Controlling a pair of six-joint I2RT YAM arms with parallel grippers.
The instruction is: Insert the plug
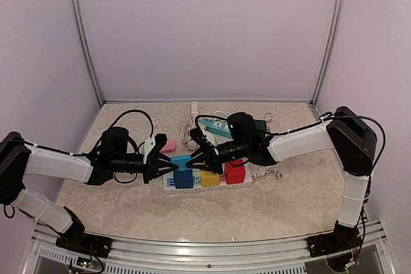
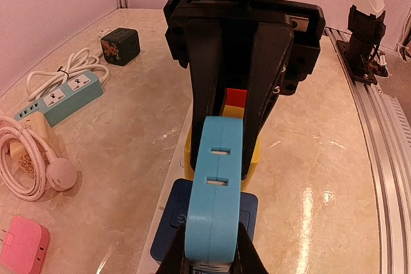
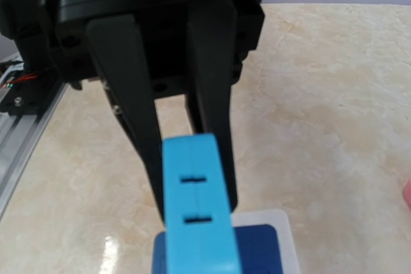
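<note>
A light blue plug (image 1: 181, 162) is held up between both grippers, over the left part of a white power strip (image 1: 168, 189). From one end my left gripper (image 1: 170, 166) is shut on it; from the other, my right gripper (image 1: 194, 163) is shut on it too. Two slots show on the blue face (image 2: 217, 178) in the left wrist view, and in the right wrist view the same plug (image 3: 196, 203) fills the low centre. Below it a dark blue plug (image 1: 183, 179) sits on the strip. The light blue plug's far side is hidden.
A yellow plug (image 1: 209, 179) and a red plug (image 1: 235, 172) sit along the strip. Behind lie a pink plug (image 1: 168, 146), a teal strip (image 2: 61, 99), a dark cube (image 2: 120, 46) and a pink coiled cord (image 2: 22, 158). The front table is clear.
</note>
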